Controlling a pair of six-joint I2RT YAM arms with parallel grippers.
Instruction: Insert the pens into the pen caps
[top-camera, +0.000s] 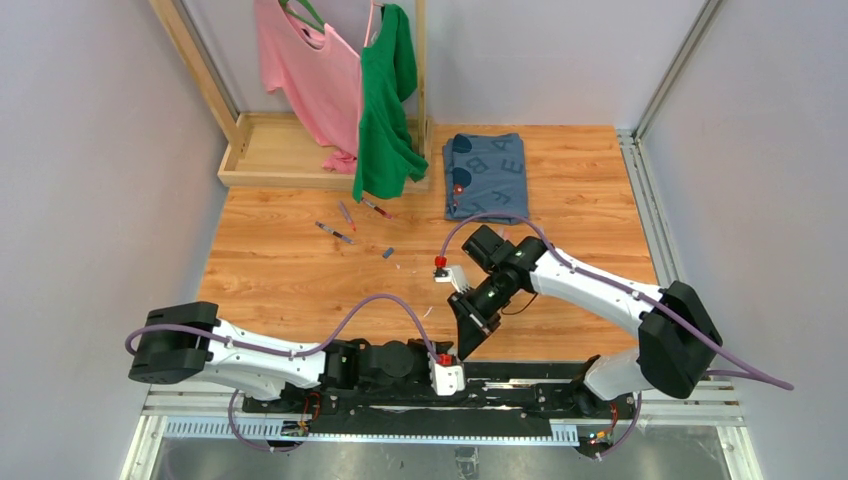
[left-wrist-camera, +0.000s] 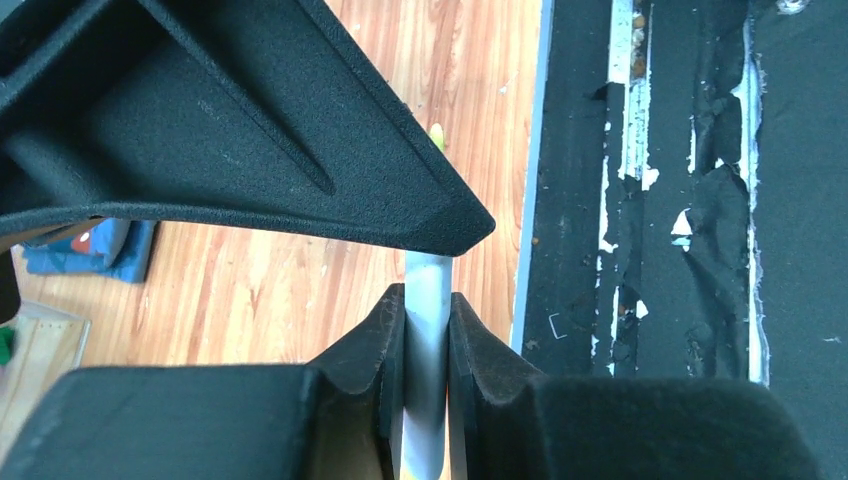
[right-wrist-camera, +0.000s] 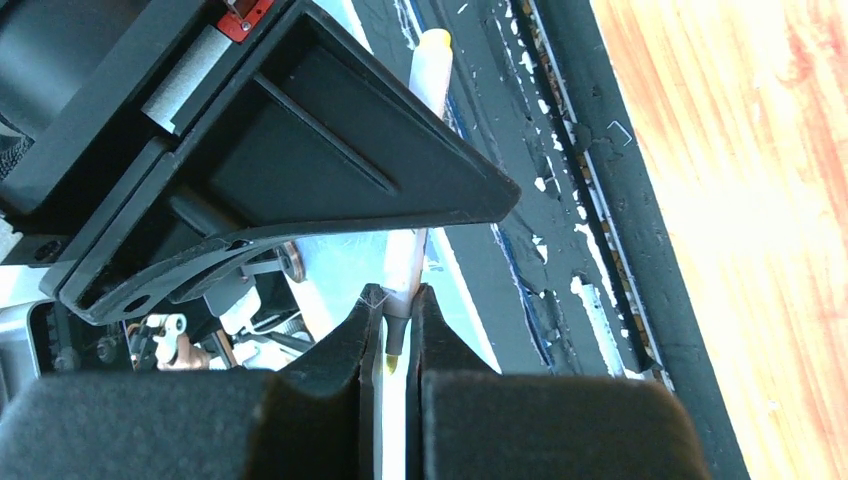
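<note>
In the left wrist view my left gripper is shut on a pale barrel (left-wrist-camera: 425, 400), with a yellowish end showing above, partly behind a black finger. In the right wrist view my right gripper is shut on a white pen (right-wrist-camera: 404, 262) with a dark grey section and yellowish tip between the fingers; its yellow far end passes behind another black finger. In the top view both grippers meet at the front edge of the wooden table; whether pen and cap are joined I cannot tell.
Several pens (top-camera: 333, 233) and a small blue piece (top-camera: 388, 252) lie on the table. Folded jeans cloth (top-camera: 485, 177) lies at the back right; a wooden rack (top-camera: 240, 150) with hanging shirts stands at the back left.
</note>
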